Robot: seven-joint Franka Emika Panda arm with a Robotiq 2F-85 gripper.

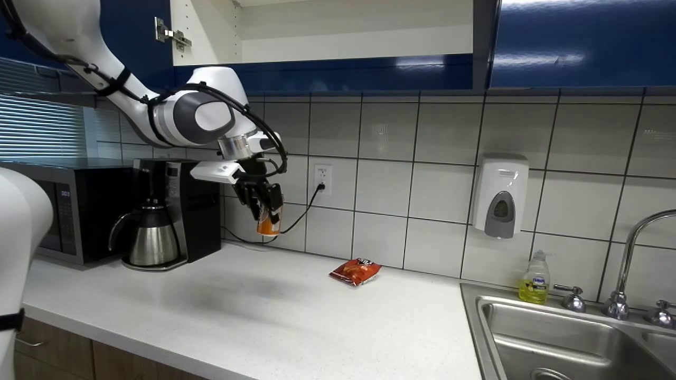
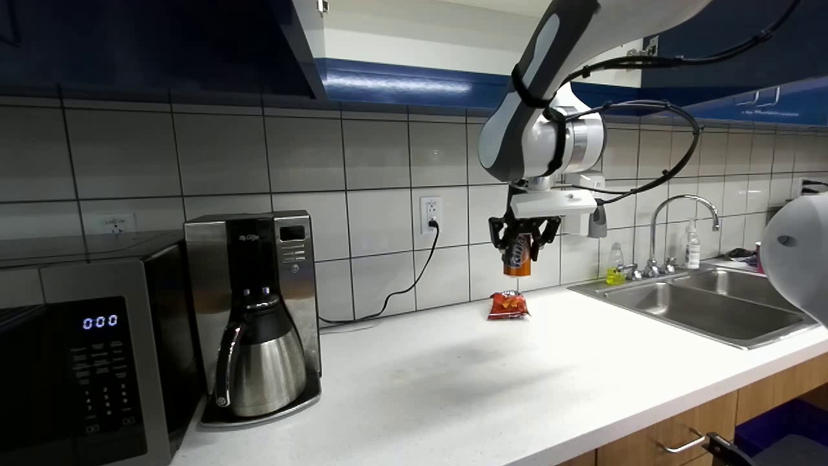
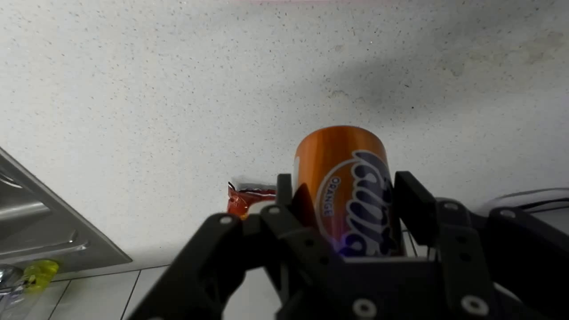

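An orange soda can point(image 3: 341, 176) stands between the black fingers of my gripper, which is shut on it. In exterior view 2 the gripper point(image 2: 525, 233) points down and the can point(image 2: 517, 260) hangs roughly upright, well clear of the counter. From exterior view 1 the can point(image 1: 269, 225) shows below the fingers, its upper part hidden by them. A red snack bag point(image 1: 356, 271) lies on the white counter point(image 1: 253, 316) near the tiled wall, apart from the can.
A coffee maker point(image 2: 252, 310) with a steel carafe and a microwave point(image 2: 77, 349) stand at the left. To the right are the sink point(image 1: 564, 335) and a yellow soap bottle point(image 1: 535, 282). Overhead, the cabinet point(image 1: 355, 31) is open and looks empty. Much of the counter is bare.
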